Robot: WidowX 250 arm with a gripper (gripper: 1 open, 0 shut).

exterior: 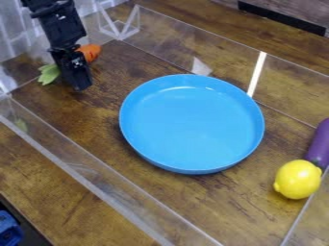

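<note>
My black gripper [73, 75] reaches down at the upper left over the wooden surface, its fingers open, low beside a green leafy object [49, 73] and an orange object [90, 51], which look like a carrot partly hidden behind it. Whether anything lies between the fingertips is hard to make out.
A large blue plate [191, 123] fills the middle. A yellow lemon [297, 180] and a purple vegetable [320, 143] lie at the right. Clear plastic walls border the area. A blue item [8, 231] shows at the lower left corner.
</note>
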